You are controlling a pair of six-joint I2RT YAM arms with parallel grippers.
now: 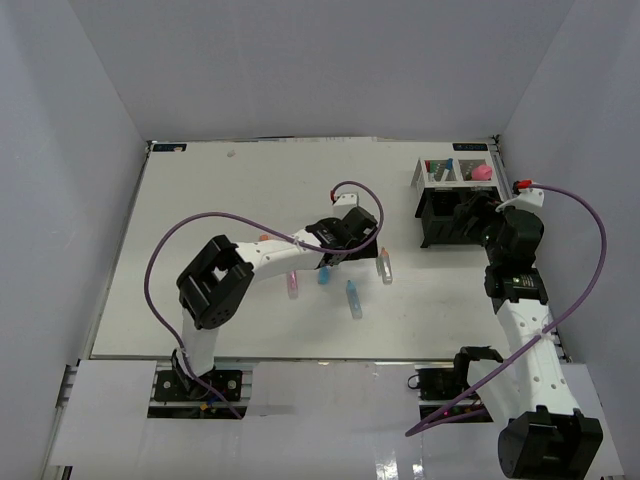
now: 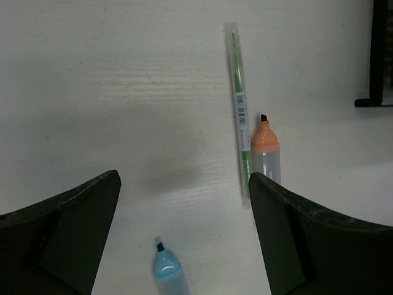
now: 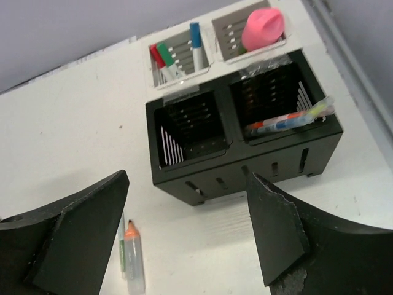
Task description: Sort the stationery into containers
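Observation:
My left gripper is open over the table, above a green pen in a clear sleeve (image 2: 239, 98) and an orange-tipped highlighter (image 2: 266, 160), with a blue highlighter (image 2: 170, 276) lower in its view. Pink (image 1: 292, 285) and blue items lie under that arm in the top view. My right gripper hangs open above a black two-compartment container (image 3: 230, 166). Its right compartment holds several pens (image 3: 288, 123); the left looks empty. A white container (image 3: 156, 85) behind holds markers (image 3: 196, 43) and a pink object (image 3: 263, 26).
The containers stand at the table's back right, near the wall. The table's back left and middle (image 1: 210, 180) are mostly clear. An orange item (image 1: 264, 237) lies beside the left arm.

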